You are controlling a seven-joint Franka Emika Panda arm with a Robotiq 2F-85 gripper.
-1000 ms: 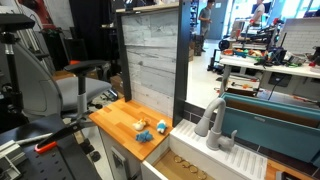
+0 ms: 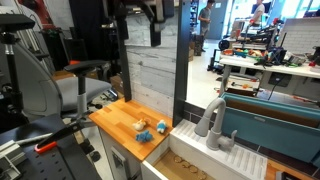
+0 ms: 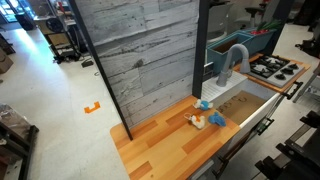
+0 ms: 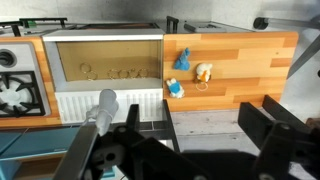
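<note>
My gripper stands open high above the counter, its black fingers spread at the bottom of the wrist view with nothing between them. Three small toys rest on the wooden countertop [image 4: 240, 92]: a blue one [image 4: 183, 58], a white, blue and orange one [image 4: 174, 88], and a white and orange one [image 4: 204, 72]. Beside them is the sink [image 4: 110, 48], with a few ring shapes on its brown bottom. In exterior view 1 the dark arm [image 2: 155, 35] hangs across the top, well above the toys. Exterior view 2 does not show the gripper.
A grey faucet [image 3: 236, 57] rises behind the sink. The stove [image 3: 275, 68] lies beyond it. A grey plank wall [image 3: 150, 65] with a dark post backs the counter. Bare wood [image 3: 155, 150] lies left of the toys in exterior view 2.
The arm and gripper have come into exterior view 1 at the top, where earlier neither showed. The toys and sink have stayed put.
</note>
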